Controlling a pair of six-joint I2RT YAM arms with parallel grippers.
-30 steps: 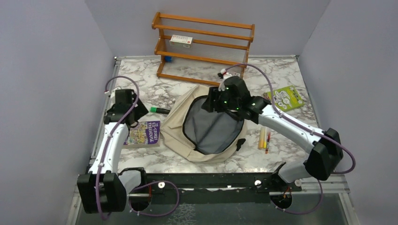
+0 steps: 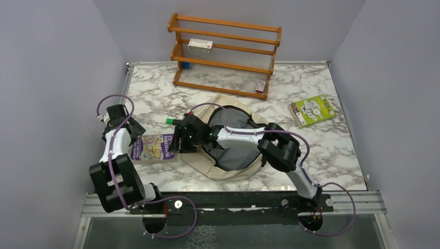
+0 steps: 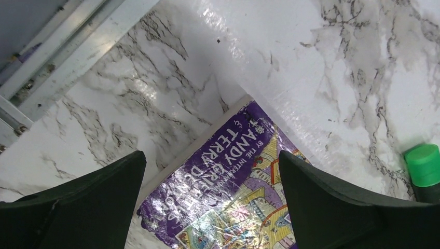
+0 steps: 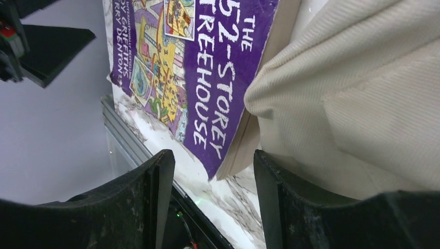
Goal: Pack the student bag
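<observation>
A purple book lies flat on the marble table, left of the open beige bag with its grey inside. In the left wrist view the book's author end shows between and beyond the spread fingers of my left gripper. Nothing is held there. My right gripper is at the book's right end, beside the bag's left edge. Seen from the right wrist, the title end of the book and a beige bag fold lie past the open, empty fingers of the right gripper.
A green-capped black marker lies behind the book. At the back stands a wooden rack with a white box and a small red box. A green box lies at the right, with bare table in front.
The right arm has swung left and down from over the bag to the book's right end. My left arm has shifted slightly left, to the book's left end. The book appears unmoved.
</observation>
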